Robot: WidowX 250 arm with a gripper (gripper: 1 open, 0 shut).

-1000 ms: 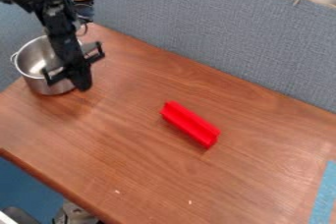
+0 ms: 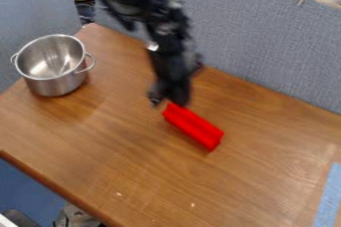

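Note:
A red bar-shaped block (image 2: 194,127) lies on the wooden table (image 2: 120,161) right of centre. My black gripper (image 2: 167,98) is blurred above the block's upper-left end; I cannot see its fingertips clearly, and nothing visible hangs from it. A steel pot (image 2: 54,65) with two side handles stands upright at the left of the table.
A grey padded wall (image 2: 253,42) runs along the back of the table. The front and right of the tabletop are clear, with a light blue strip (image 2: 326,196) at the right edge.
My gripper has moved right from inside and beside the pot to over the red block. The pot and the block look unmoved.

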